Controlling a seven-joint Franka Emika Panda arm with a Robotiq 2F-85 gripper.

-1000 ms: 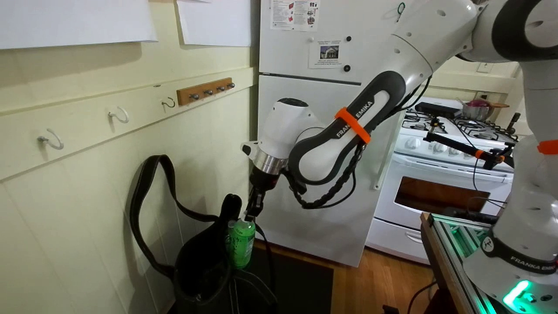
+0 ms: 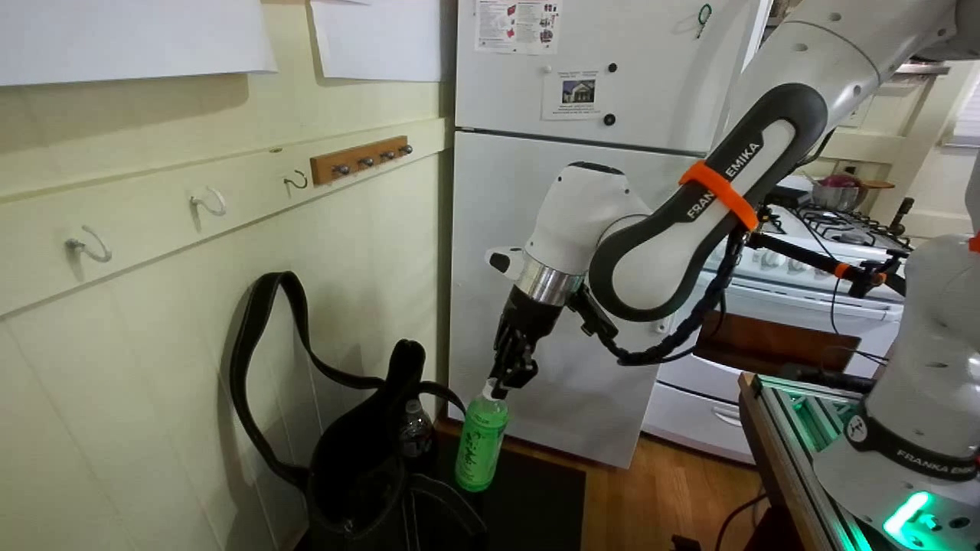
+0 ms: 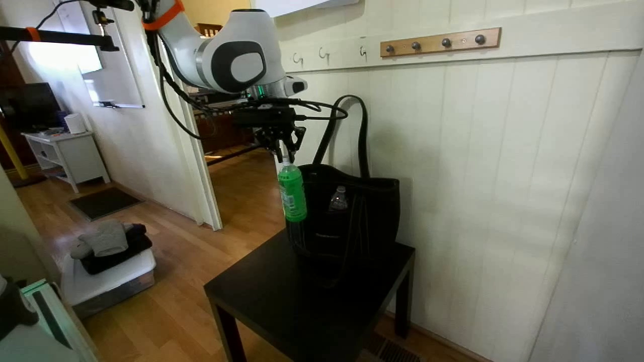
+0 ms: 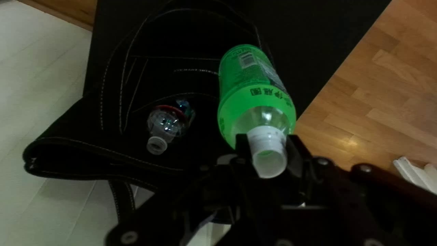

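Note:
A green-labelled bottle (image 2: 481, 442) hangs in the air beside the black bag, its white neck pinched by my gripper (image 2: 511, 375). In the wrist view the neck of the green bottle (image 4: 256, 88) sits between my fingers, its base tilted away from the camera. The black tote bag (image 3: 378, 208) stands against the wall with one strap raised. From the bag's outer pocket pokes a clear bottle (image 4: 165, 125), only its top part visible. Seen in exterior view 2, the green bottle (image 3: 292, 194) overlaps the bag's left edge, clear of the table below.
Under the bag is a black table (image 3: 271, 293) with bare room at its front. Hooks (image 2: 210, 202) and a wooden peg rack (image 2: 360, 160) line the wall above. A white fridge (image 2: 551, 275) stands behind my arm.
My gripper has carried the green bottle to the right in exterior view 1, away from the bag. The clear bottle in the pocket now shows where the green one covered it.

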